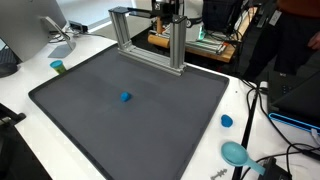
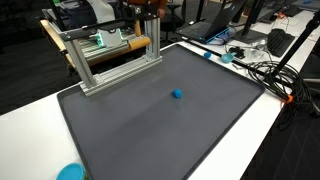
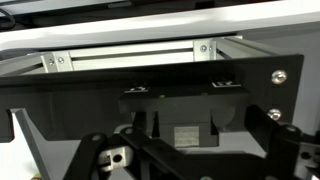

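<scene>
In the wrist view, my gripper stands open, its dark fingers spread at the lower edge. Directly before it is a dark panel (image 3: 60,105) with a black handle-like bar (image 3: 185,98) across its middle. No object shows held, and whether the fingers touch the bar cannot be told. Outside, the same area appears to be the upright light metal frame (image 1: 150,58), also the frame (image 2: 112,75) at the back left. A small blue object (image 1: 126,97) lies alone on the dark mat, seen too as a blue spot (image 2: 178,93).
The dark mat (image 1: 130,130) is mostly clear. A blue-topped green container (image 1: 58,67) stands beyond its left edge. To the right lie a blue round piece (image 1: 226,121) and a teal bowl (image 1: 236,154), near loose black cables (image 1: 268,125). Behind the frame is an orange cylinder (image 1: 158,41).
</scene>
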